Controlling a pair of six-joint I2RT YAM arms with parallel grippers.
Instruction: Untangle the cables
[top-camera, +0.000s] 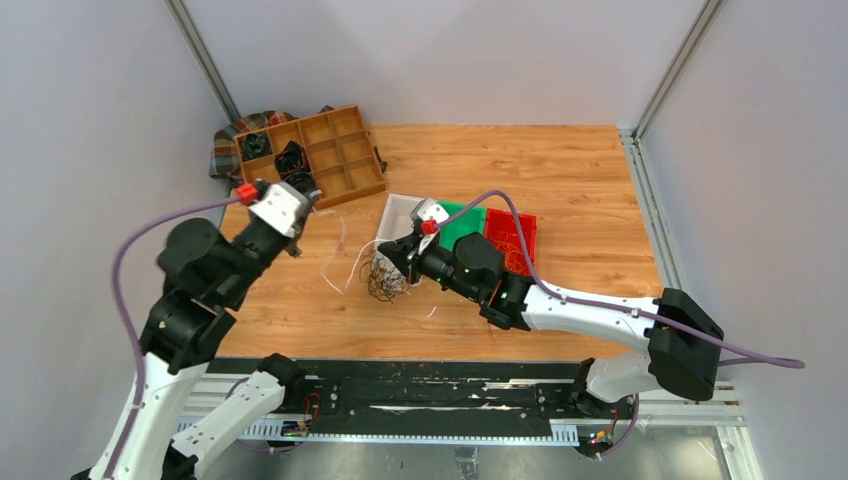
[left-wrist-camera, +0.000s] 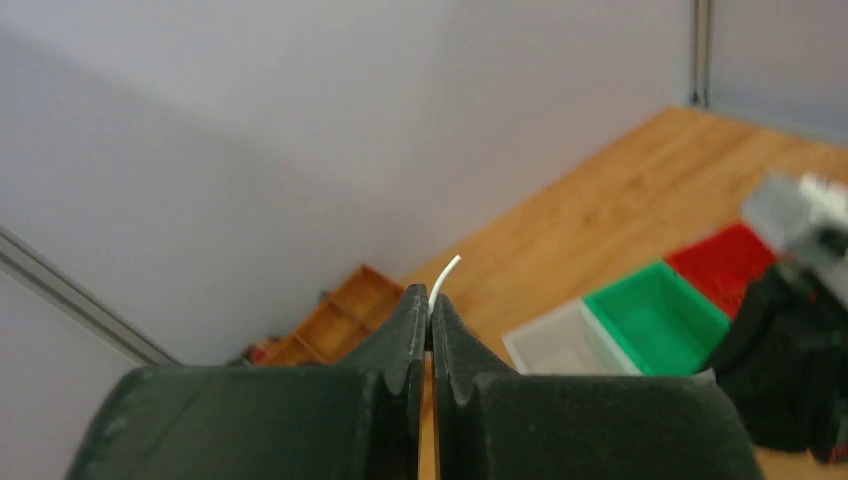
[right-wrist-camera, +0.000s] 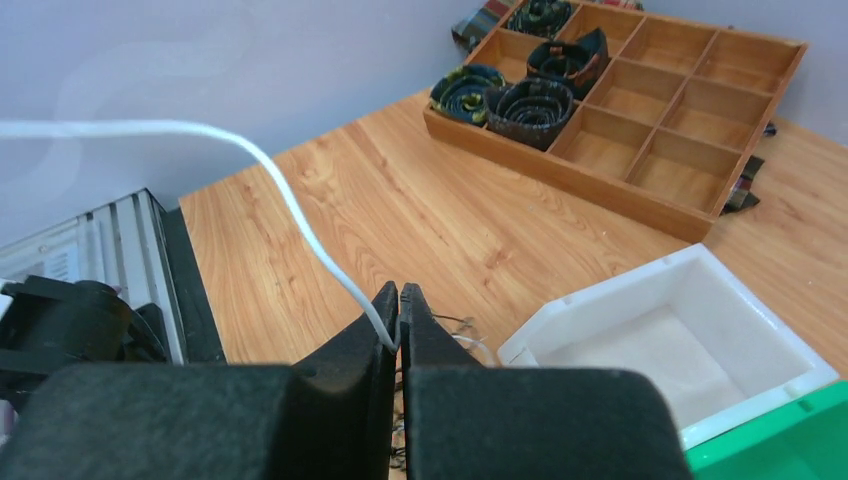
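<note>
A white cable hangs slack between the grippers in the top view. My left gripper, high over the left side, has its fingertips closed around the cable, whose short white end pokes out past the tips. A narrow slit shows between the fingers lower down. The right gripper is shut on the same white cable, which runs off to the upper left in its view. Below the right gripper lies a dark tangle of cables, partly hidden by the arm.
A wooden compartment box with dark coiled cloths stands at the back left. White, green and red bins stand in a row; the red one holds orange strands. The far right of the table is clear.
</note>
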